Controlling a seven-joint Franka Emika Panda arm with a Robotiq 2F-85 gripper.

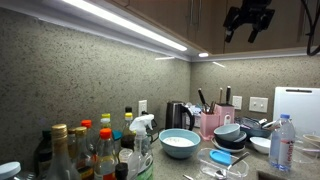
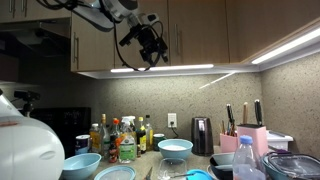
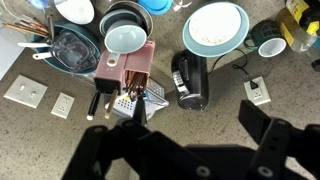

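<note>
High above the counter, close to the wooden cabinets, my gripper point(image 1: 241, 37) stands open with nothing between its fingers. In the wrist view the dark fingers point(image 3: 135, 118) are wide apart, over the speckled wall. Below and well away from it, a light blue bowl point(image 1: 180, 143) rests on the counter. A dark kettle point(image 3: 190, 82) stands by the wall, near the pink knife holder point(image 1: 210, 122). Bowls are stacked beside that holder, a pale one point(image 3: 125, 38) uppermost. A clear water bottle point(image 1: 283, 148) is upright at the front right.
Overhead cabinets point(image 2: 203, 38) are close to the raised arm. Several sauce bottles point(image 1: 83, 150) and a spray bottle point(image 2: 128, 142) crowd the counter's left side. A wall outlet point(image 3: 258, 90) lies behind the counter. Open air separates the gripper from everything on the counter.
</note>
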